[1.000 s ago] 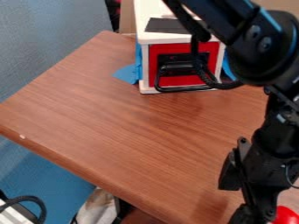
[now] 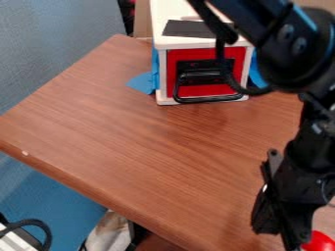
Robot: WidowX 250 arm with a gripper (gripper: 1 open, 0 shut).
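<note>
My gripper (image 2: 281,211) hangs at the right edge, low over the wooden table (image 2: 131,147), its black fingers pointing down; whether it is open or shut is hard to tell. A red object (image 2: 318,243) is partly visible at the bottom right corner, just beside the gripper and partly hidden by it.
A white box with a red front (image 2: 183,59) and a black wire handle stands at the back, a blue cloth (image 2: 144,81) beside it. The table's middle and left are clear. Its left edge drops to a blue surface (image 2: 39,186).
My gripper has shifted slightly to the right over the last second. The box and table look the same.
</note>
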